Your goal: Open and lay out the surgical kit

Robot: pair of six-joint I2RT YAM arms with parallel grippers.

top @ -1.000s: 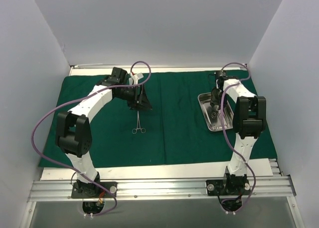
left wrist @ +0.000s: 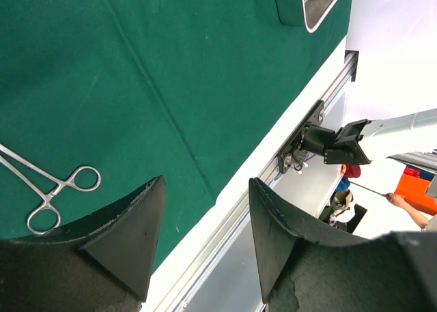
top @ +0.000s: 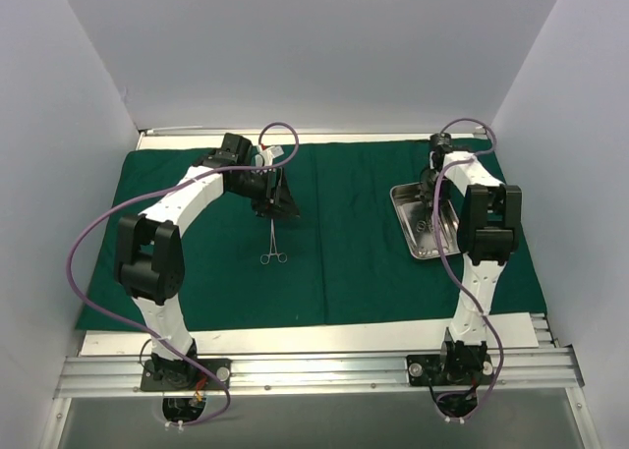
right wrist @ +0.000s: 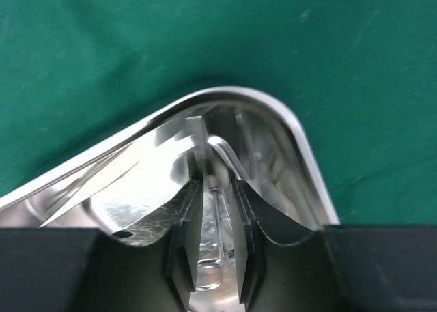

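A steel tray with several metal instruments in it lies on the right of the green cloth. Down at a rounded tray corner is my right gripper, its fingers a narrow gap apart. Metal instrument parts show beyond and between those fingertips; none is clearly clamped. Ringed forceps lie flat on the cloth at left centre, handles toward the front. Over their far end hovers my left gripper, open and empty. The top view hides the forceps' tips under it.
Green cloth covers most of the table, with a crease down its middle. Free cloth lies between the forceps and the tray and at the left. Grey walls stand at both sides and the back.
My right gripper has shifted slightly about the tray's far end. The left gripper, the forceps and the tray look unmoved.
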